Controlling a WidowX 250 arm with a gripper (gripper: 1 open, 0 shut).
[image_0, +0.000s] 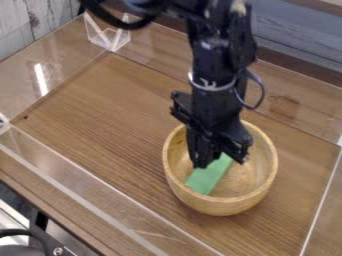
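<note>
My black gripper (203, 150) hangs down over the left rear part of a round cream bowl (242, 195), its lower end partly over the opening. A green object (210, 175) lies in the bowl, its upper part hidden by the gripper. The gripper looks shut, and I see nothing held in it, though its tips are hard to make out.
A wooden table (87, 140) spreads left of the bowl, mostly clear. A clear plastic holder (107, 30) stands at the back left. Dark cables lie at the lower left edge.
</note>
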